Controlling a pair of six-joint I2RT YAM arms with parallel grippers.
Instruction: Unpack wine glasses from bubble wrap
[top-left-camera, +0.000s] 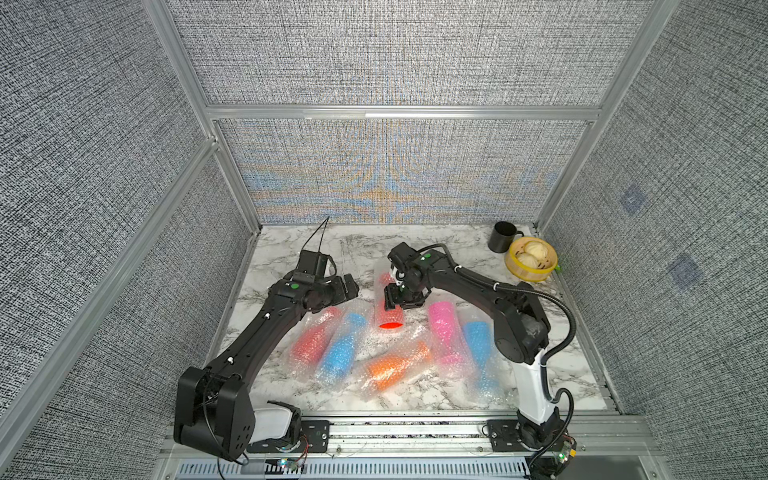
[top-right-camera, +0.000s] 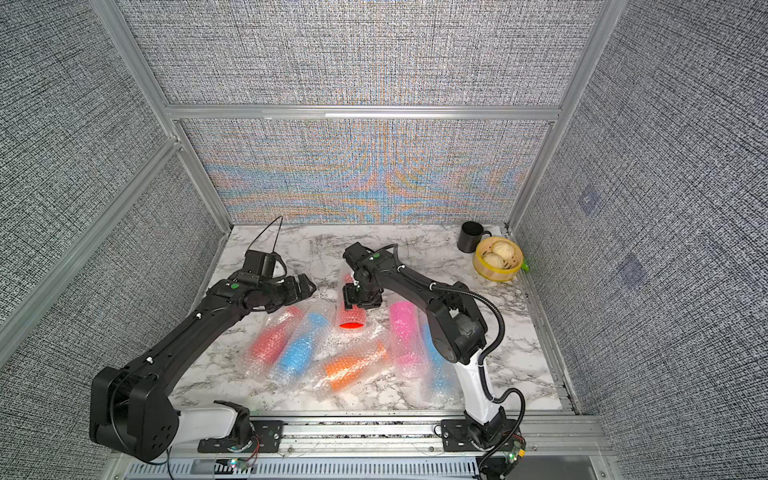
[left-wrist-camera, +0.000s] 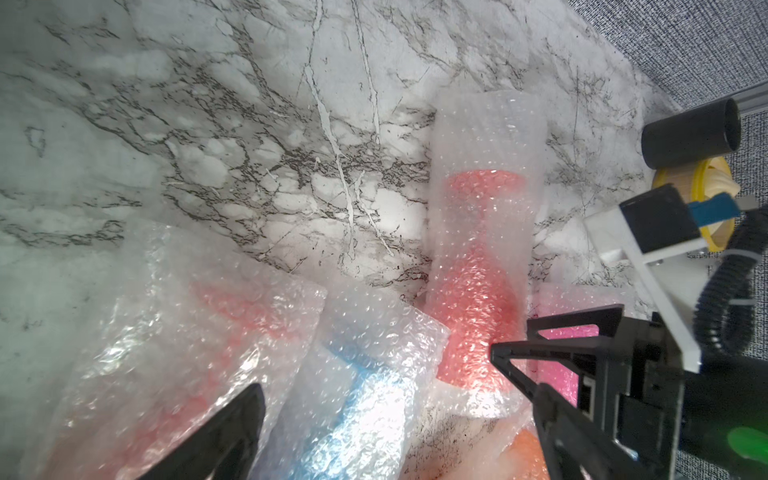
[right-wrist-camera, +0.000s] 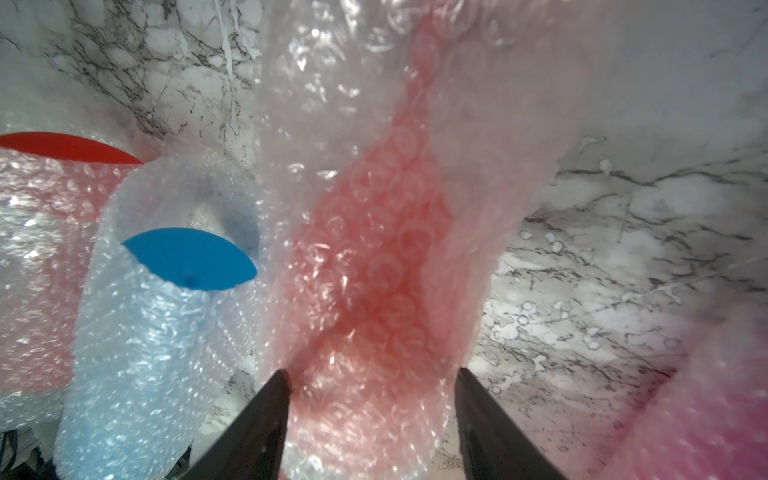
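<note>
A red wine glass (top-left-camera: 389, 318) in clear bubble wrap lies mid-table, its red rim toward the front. My right gripper is shut on it, one finger (right-wrist-camera: 268, 416) on each side of the wrapped bowl. In the left wrist view the stem and foot of this glass (left-wrist-camera: 480, 304) show through the wrap. My left gripper is open above a second wrapped red glass (top-left-camera: 316, 340) and a wrapped blue glass (top-left-camera: 340, 348), touching neither as far as I can tell. Closer to the front lies a wrapped orange glass (top-left-camera: 392, 368).
To the right lie a wrapped pink glass (top-left-camera: 448, 340) and another wrapped blue glass (top-left-camera: 480, 352), side by side. A black mug (top-left-camera: 502, 237) and a bamboo steamer with buns (top-left-camera: 531, 259) stand at the back right. Bare marble (top-left-camera: 360, 240) stretches across the back.
</note>
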